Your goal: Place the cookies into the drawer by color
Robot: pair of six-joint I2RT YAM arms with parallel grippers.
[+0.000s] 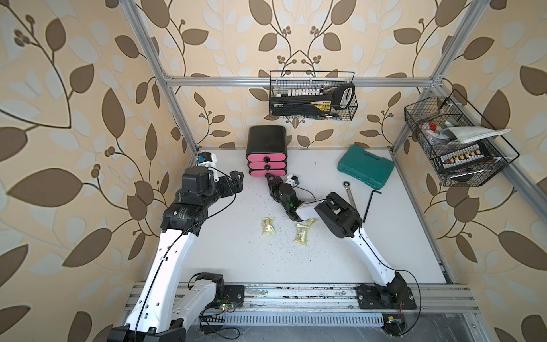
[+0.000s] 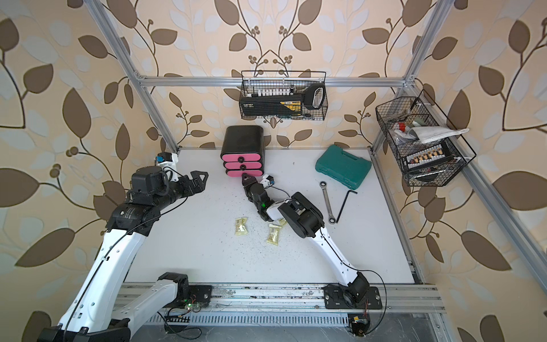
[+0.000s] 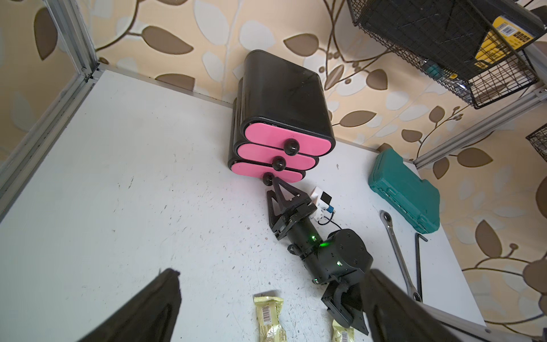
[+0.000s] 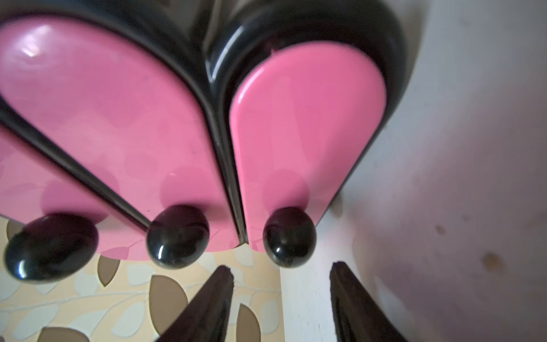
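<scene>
A black cabinet with three pink drawers, each with a round black knob, stands against the back wall, all drawers closed. My right gripper is part open just in front of the bottom drawer, its fingers spread either side of the line of the bottom knob and apart from it. Gold cookie packets lie on the table: one on the left, one nearer the middle, another partly hidden under the right arm. My left gripper hangs open and empty, left of the cabinet.
A green case, a ratchet wrench and a black hex key occupy the table's right side. Wire baskets hang at the back and right. The table's far left is clear.
</scene>
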